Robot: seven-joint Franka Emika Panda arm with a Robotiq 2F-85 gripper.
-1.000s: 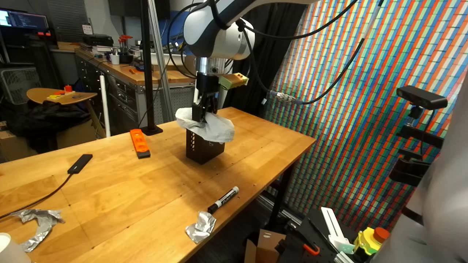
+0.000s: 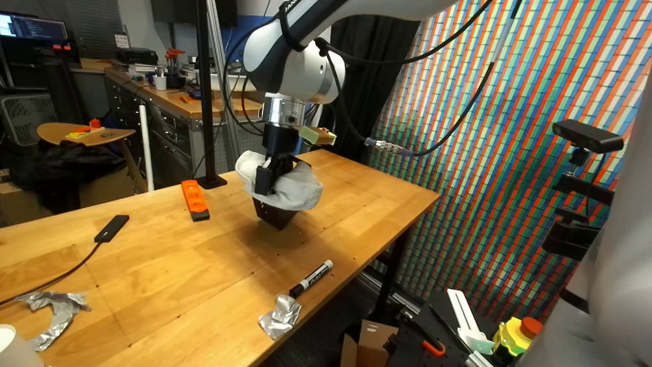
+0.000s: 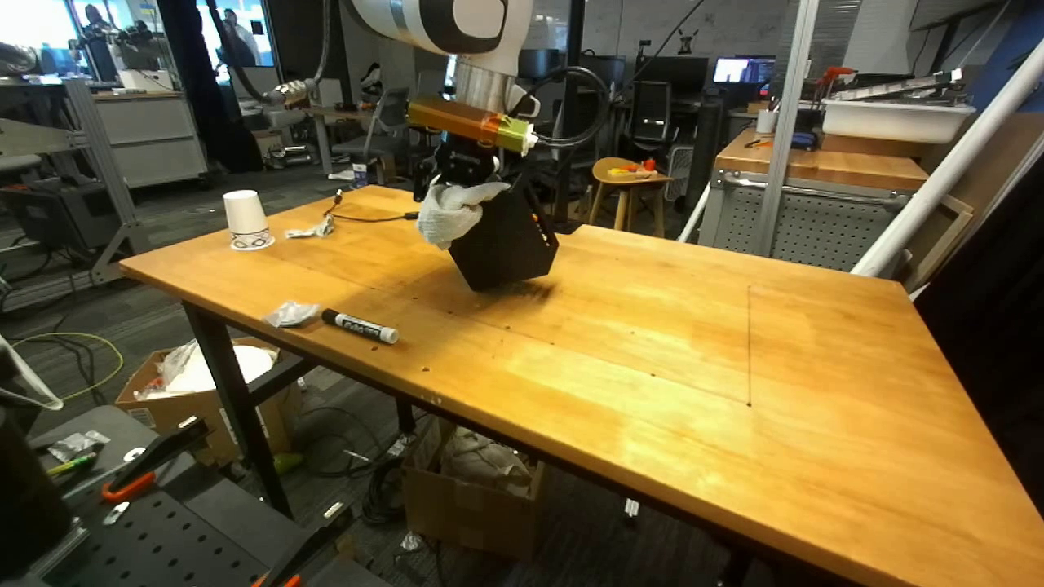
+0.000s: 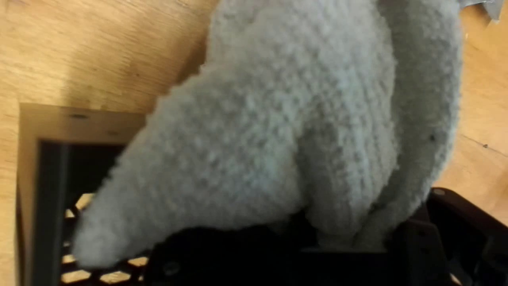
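Observation:
A black box with punched sides (image 2: 273,213) stands tilted on the wooden table, leaning on a lower edge or corner in exterior view 2. White fuzzy cloth (image 2: 299,188) is bunched at my gripper (image 2: 273,178) and drapes over part of the box's top. In the wrist view the cloth (image 4: 266,124) fills the middle, its folds running into the dark gripper at the bottom, which is shut on it. The box's open rim (image 4: 76,126) shows at the left there, right beside the cloth. My fingertips are largely hidden by cloth.
A black-and-white marker (image 2: 311,278) and crumpled silver tape (image 2: 280,316) lie near the table's edge. An orange tool (image 2: 195,200) and a white paper cup (image 3: 248,219) are also on the table. The wide table area on the right of exterior view 2 is bare.
The gripper has come lower and slightly left in exterior view 1, with the cloth. The box stood upright before and is now tipped over to one side.

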